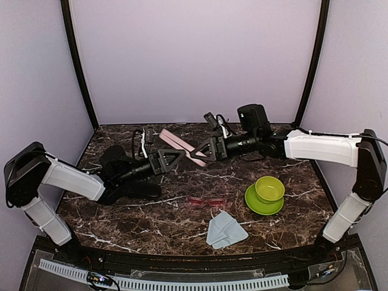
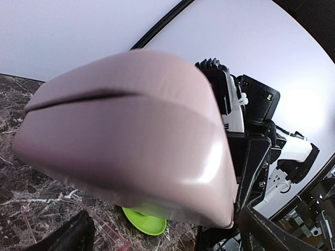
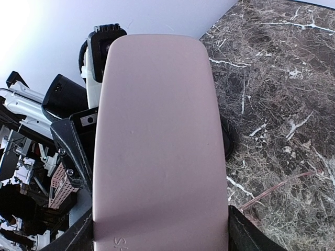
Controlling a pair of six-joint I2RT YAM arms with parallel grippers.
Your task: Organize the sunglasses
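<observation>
A pink sunglasses case (image 1: 176, 140) is held in the air above the middle of the table by my right gripper (image 1: 209, 148), shut on it; in the right wrist view the case (image 3: 159, 141) stands lengthwise between the fingers. My left gripper (image 1: 173, 159) is open beside the case's lower left side; in the left wrist view the case (image 2: 125, 136) looms just in front of its fingers. Red sunglasses (image 1: 206, 200) lie on the table below, and a light blue cloth (image 1: 227, 230) lies nearer the front.
A green bowl (image 1: 269, 187) sits on a green plate (image 1: 254, 207) at the right. A dark case-like object (image 1: 143, 190) lies under the left arm. Bare marble table (image 1: 151, 224) shows at the front left.
</observation>
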